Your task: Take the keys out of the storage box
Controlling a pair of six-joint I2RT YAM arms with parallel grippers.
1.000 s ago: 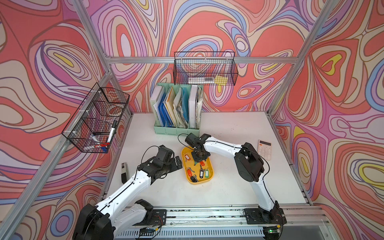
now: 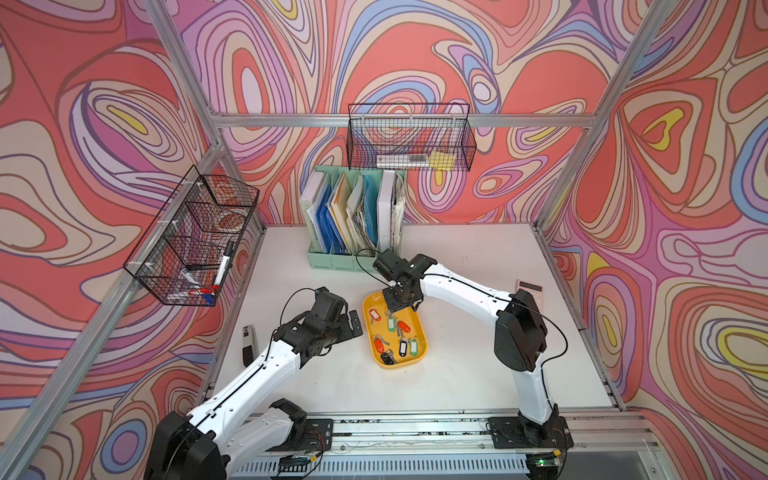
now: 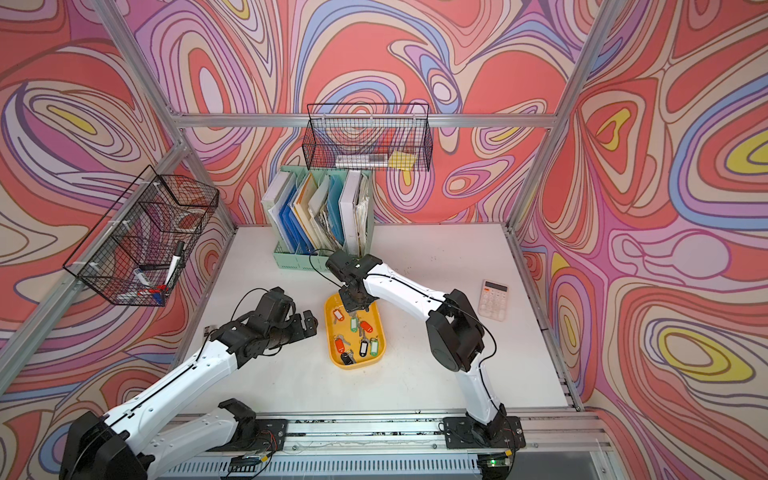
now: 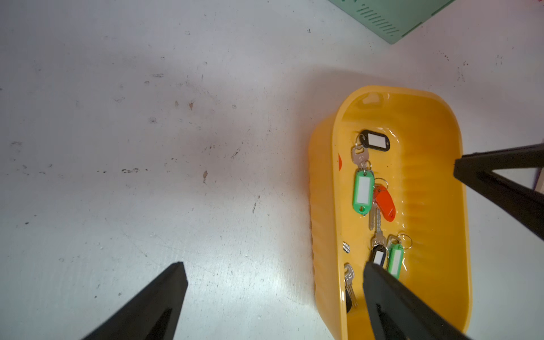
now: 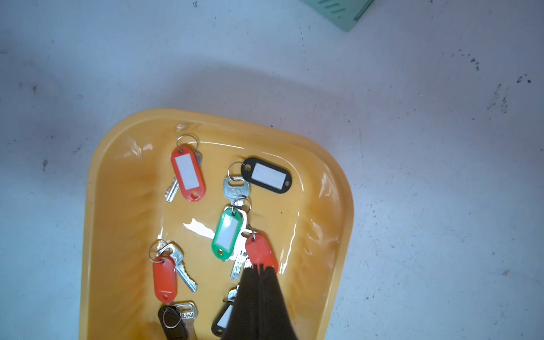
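Several keys with red, green and black tags lie loose inside the yellow storage box (image 2: 422, 340). In the right wrist view, a green-tagged key (image 5: 226, 233) lies between a black tag (image 5: 267, 175) and a red tag (image 5: 260, 251). Two more red tags (image 5: 165, 279) lie along the box's left side. My right gripper is above the box, shut, with nothing showing between its fingers; its tips cover part of the red tag. Left of the box, my left gripper stands open and empty over the bare table.
The green file holder (image 2: 334, 261) with folders stands behind the box. A calculator (image 3: 493, 299) is at the right, partly behind my right arm in the top left view. Free white table lies left and right of the box.
My right gripper closed down among the keys in the yellow storage box and caught none of them. My right arm has lifted and its wrist has moved slightly backward, uncovering the green tag in the box. Its elbow has shifted right, partly covering the calculator. The left arm has barely moved.
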